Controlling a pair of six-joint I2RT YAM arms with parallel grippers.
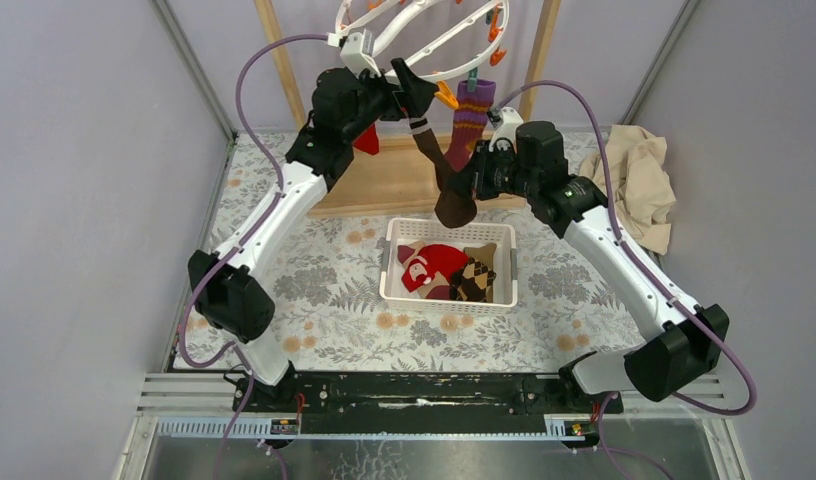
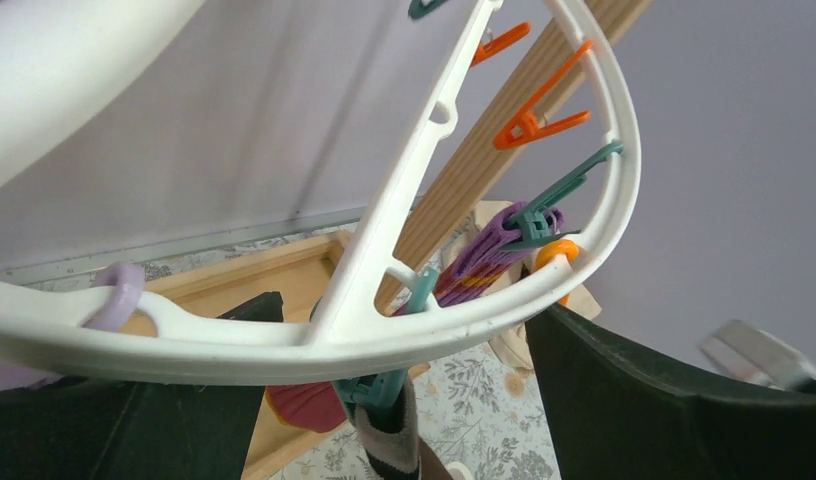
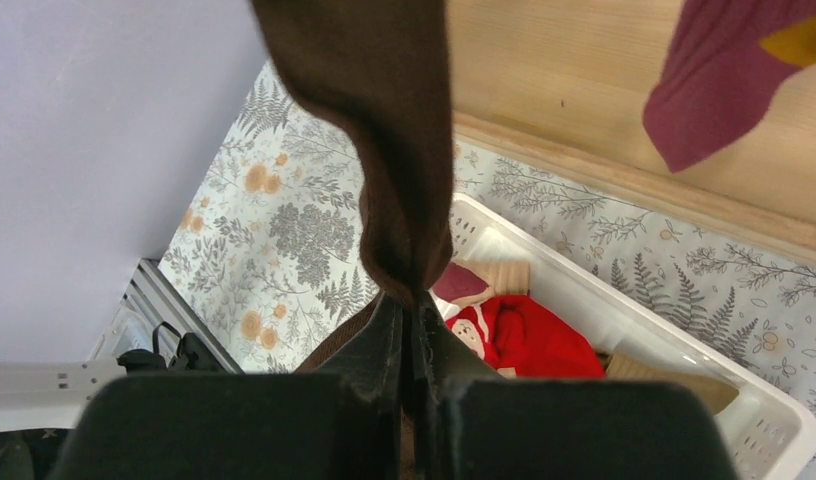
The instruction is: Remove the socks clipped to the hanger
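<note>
A long brown sock (image 1: 456,208) with a striped cuff hangs from the white hanger (image 1: 439,72), its grey cuff in a teal clip (image 2: 376,388). Around that clip and the hanger's rim, my left gripper is open, one finger to each side. Lower down, my right gripper is shut on the brown sock's fabric, which stretches upward from the fingertips. A purple striped sock (image 1: 471,118) hangs from another teal clip (image 2: 536,220) on the same rim. Something red (image 1: 367,140) shows behind my left arm.
Below the hanger, a white basket (image 1: 386,290) holds several socks, among them a red one (image 3: 544,340). Orange clips (image 2: 529,125) sit along the hanger. A beige cloth (image 1: 639,180) lies at the right; patterned table surface is free on both sides.
</note>
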